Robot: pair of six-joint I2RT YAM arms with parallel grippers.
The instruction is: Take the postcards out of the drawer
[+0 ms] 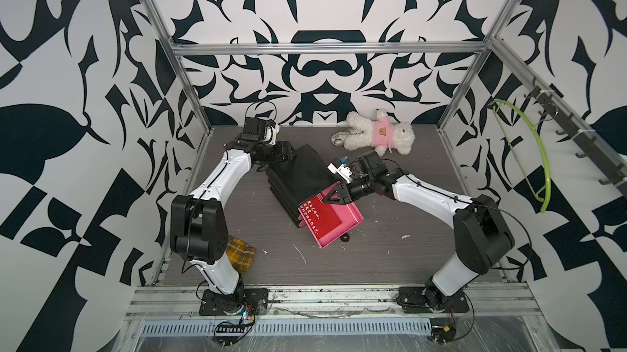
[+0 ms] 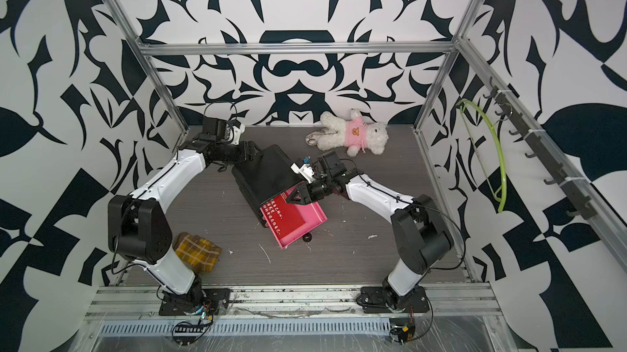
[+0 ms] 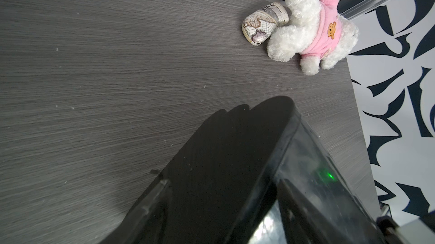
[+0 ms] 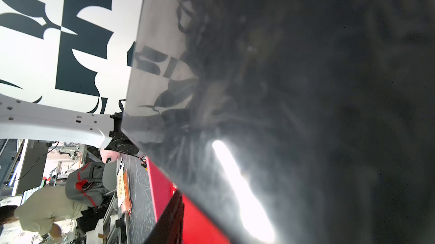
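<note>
A pink drawer [image 1: 353,218] sticks out of the black cabinet [image 1: 301,172] toward the lower right. Inside it lies a red card [image 1: 324,217] with white writing, partly hidden toward the cabinet. My right gripper [image 1: 333,196] is over the drawer's right part, close to the cabinet front. In the right wrist view, one dark finger [image 4: 171,222] shows before the red card, and the cabinet's glossy surface fills most of the picture. At the cabinet's far left corner, my left gripper is open, its fingers on either side of a cabinet edge.
A white plush toy in pink [image 1: 382,133] lies by the back wall, with a patterned object [image 3: 265,23] beside it. A yellow checked cloth [image 2: 198,252] is at the front left. A small black round thing [image 1: 345,237] sits beside the drawer. The front right table is clear.
</note>
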